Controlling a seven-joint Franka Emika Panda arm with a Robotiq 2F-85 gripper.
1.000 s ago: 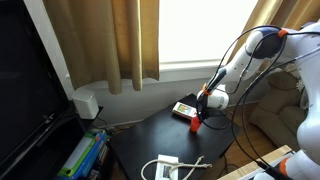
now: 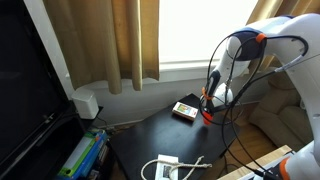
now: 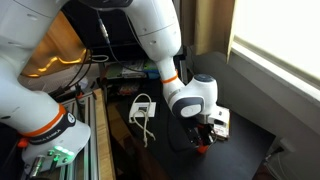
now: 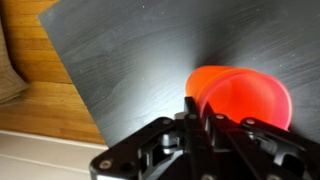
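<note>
A red-orange cup (image 4: pixel 255 97) fills the right middle of the wrist view, its open mouth turned to the camera. My gripper is shut on the near side of its rim. In exterior view 1 the cup (image 2: pixel 208 117) shows as a small red patch at the right side of the dark table, below the gripper. The cup (image 3: pixel 203 149) also appears under the gripper (image 3: pixel 204 137) in exterior view 2. Whether its base touches the table cannot be told. The cup looks empty inside, though part of it is hidden by the fingers.
On the dark table (image 2: pixel 150 138) a small box (image 2: pixel 186 111) lies towards the window, left of the cup. A white device (image 2: pixel 166 168) with a looped cable lies at the near side. The table's middle is clear. Wooden floor (image 4: pixel 35 80) shows past the table edge.
Over the last second the arm and the red cup have moved to the right and slightly back in exterior view 1. The box and the white device have stayed put.
</note>
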